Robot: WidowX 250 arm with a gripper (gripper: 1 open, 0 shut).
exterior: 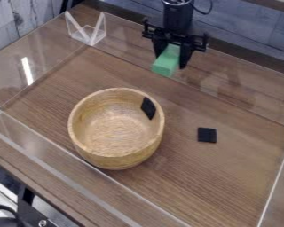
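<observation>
The black gripper (170, 46) at the top centre is shut on a mint-green object (167, 60), held above the wooden table (61, 97). A round light wooden bowl (114, 133) sits at the front left, with a small black piece (149, 107) at its upper right rim. A black square (206, 135) lies on the table right of the bowl.
A clear wire or plastic item (89, 28) stands at the upper left near the table's back. The right side of the table is largely clear.
</observation>
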